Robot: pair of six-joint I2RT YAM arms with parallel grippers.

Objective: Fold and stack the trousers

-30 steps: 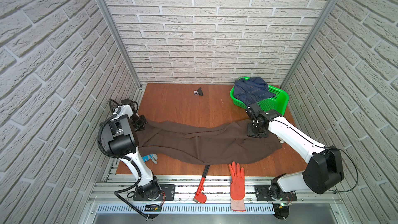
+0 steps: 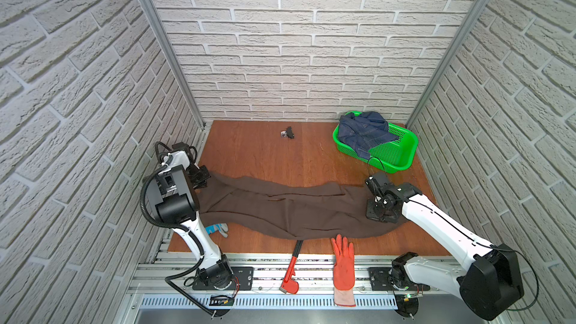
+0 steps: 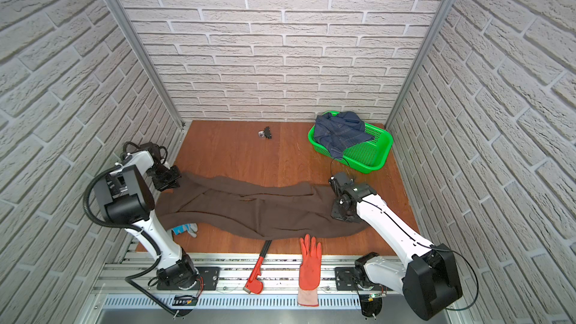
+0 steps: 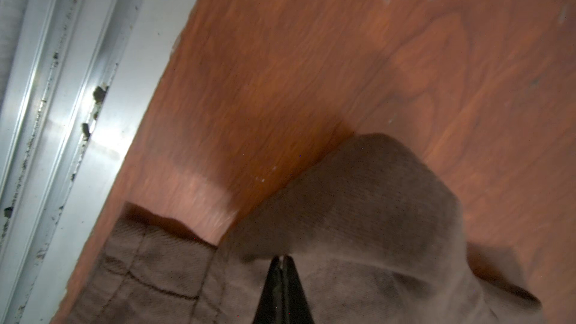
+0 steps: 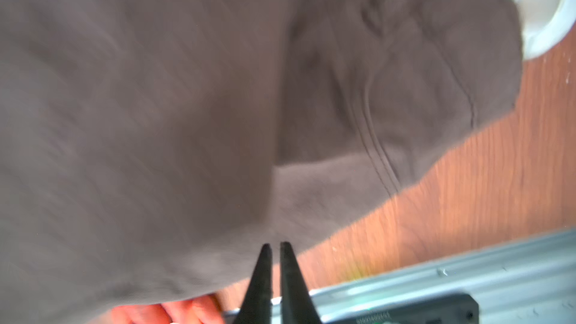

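The brown trousers [image 2: 288, 210] lie stretched across the table from left to right, creased along their length. At their left end my left gripper is closed, its tips against the cloth where creases meet, so a thin pinch of fabric appears to be in it. Over the right end is my right gripper, its fingers a narrow gap apart with no cloth visible between them. In the right wrist view a blurred flap of the trousers overlies a seamed part on the right.
A green basket [image 2: 408, 147] with dark blue jeans [image 2: 363, 132] stands back right. A red glove [image 2: 343, 270] and a red wrench [image 2: 290, 279] lie at the front edge. A blue-grey item [image 2: 216, 228] sits front left. A small black object lies at the table's back middle.
My right gripper has come toward the front edge and slightly right. The trousers' back edge at the right end has shifted forward with a fold. The left arm has hardly moved.
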